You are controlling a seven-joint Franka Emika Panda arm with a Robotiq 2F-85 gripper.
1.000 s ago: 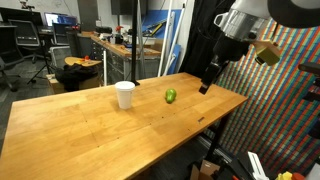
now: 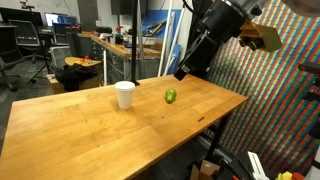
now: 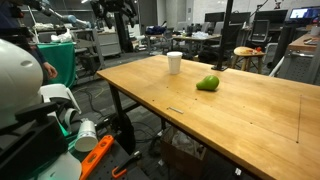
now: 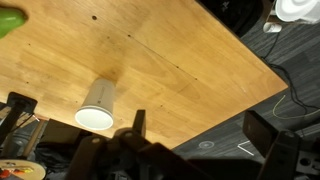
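Observation:
A white cup (image 2: 125, 94) stands upright on the wooden table (image 2: 70, 130). To its right in exterior view 1 lies a green pear-like object (image 2: 170, 96); exterior view 2 shows this green object (image 3: 208, 83) nearer the camera than the cup (image 3: 175, 63). My gripper is open, its dark fingers (image 4: 137, 124) wide apart with only tabletop and floor seen between them. It hangs above the table, clear of both things. From the wrist, the cup (image 4: 97, 106) appears left of the fingers, and the green object (image 4: 10, 20) is cut by the upper left corner.
Much of the tabletop (image 3: 258, 110) is bare. A small dark mark or piece (image 3: 174, 110) lies near one edge. Beyond the table are a stool (image 3: 250, 55), chairs (image 2: 30, 38) and workbenches. A cardboard box (image 3: 182, 152) sits on the floor beneath.
In exterior view 1 my gripper has moved left and upward and its tilt has changed. The cup and the green object have stayed in place.

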